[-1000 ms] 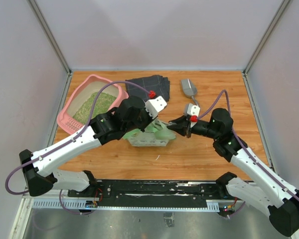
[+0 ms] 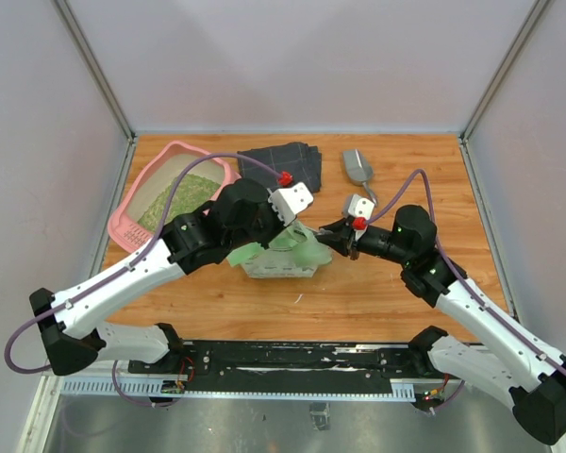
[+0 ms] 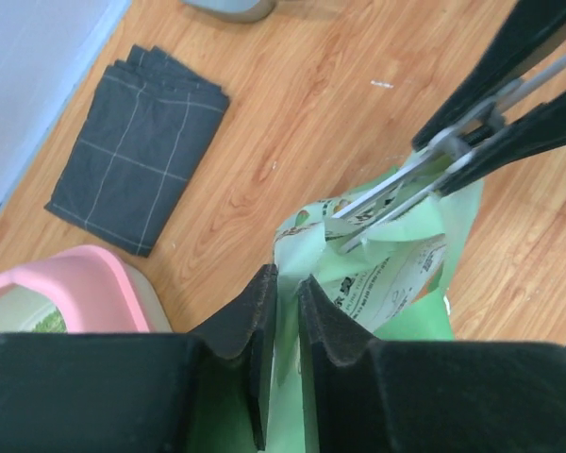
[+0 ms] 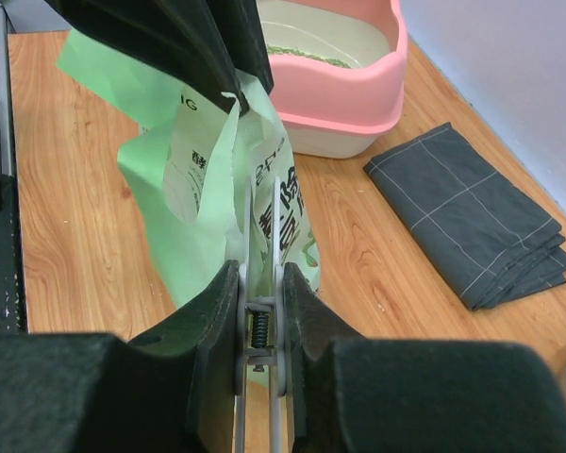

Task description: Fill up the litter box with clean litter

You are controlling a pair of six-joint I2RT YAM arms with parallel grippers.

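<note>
A green and white litter bag (image 2: 281,264) stands mid-table between both grippers. In the left wrist view my left gripper has the bag's crumpled top edge between its fingers. My right gripper is shut on a metal spring clip (image 4: 275,236), whose long jaws reach into the bag's upper folds beside the left fingertips. The pink litter box (image 2: 127,226) at the back left, also in the right wrist view (image 4: 340,109), holds green pellets (image 2: 174,203).
A folded dark checked cloth (image 2: 283,160) lies behind the bag. A grey scoop (image 2: 357,166) lies to its right. Bare wood shows in front of the bag and along the right side.
Both arms have shifted only slightly around the bag's top; the rest is unchanged.
</note>
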